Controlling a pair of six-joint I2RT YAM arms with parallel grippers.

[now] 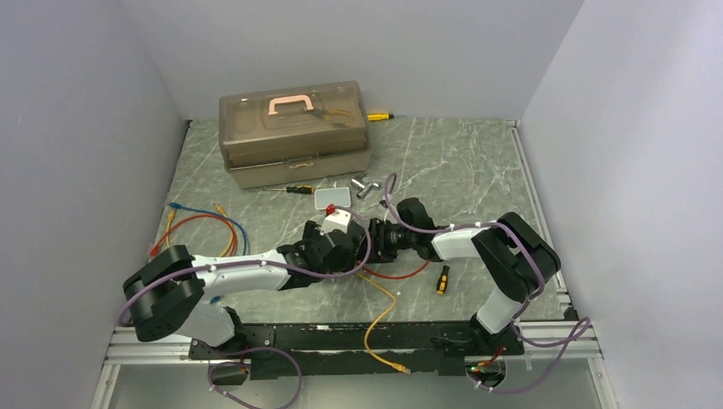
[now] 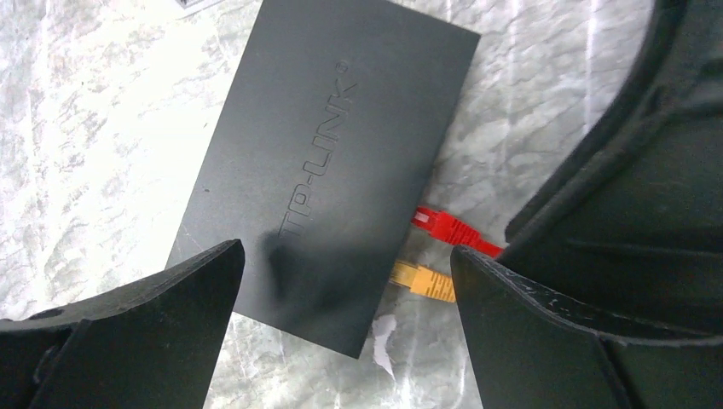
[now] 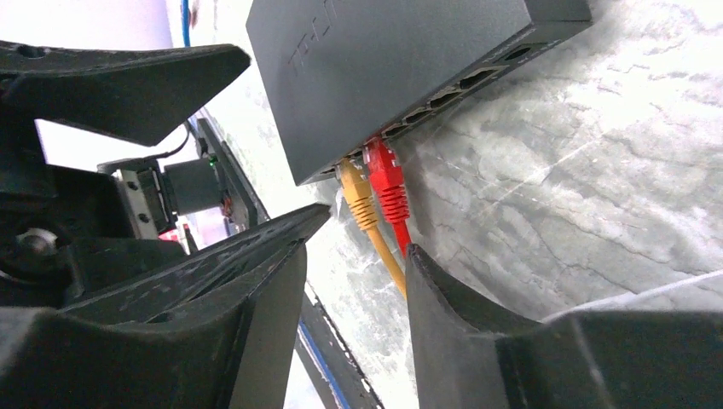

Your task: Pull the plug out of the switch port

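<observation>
A black TP-LINK switch (image 2: 341, 128) lies flat on the table, its row of ports facing my right gripper. The red plug (image 3: 386, 175) and the yellow plug (image 3: 354, 189) sit side by side in ports near one end of it. My left gripper stands open above the switch, the plugs lying near its right finger. In the right wrist view my right gripper is open too, pointing at the two plugs with its fingertips short of them; the yellow cable shows in its gap. The top view hides the switch mostly behind the arms.
A toolbox (image 1: 294, 141) stands at the back left. Loose cables (image 1: 230, 226) lie at the left, a small screwdriver (image 1: 442, 279) at the front right. The yellow cable (image 1: 384, 311) trails over the front edge. Both grippers are close together; the back right is clear.
</observation>
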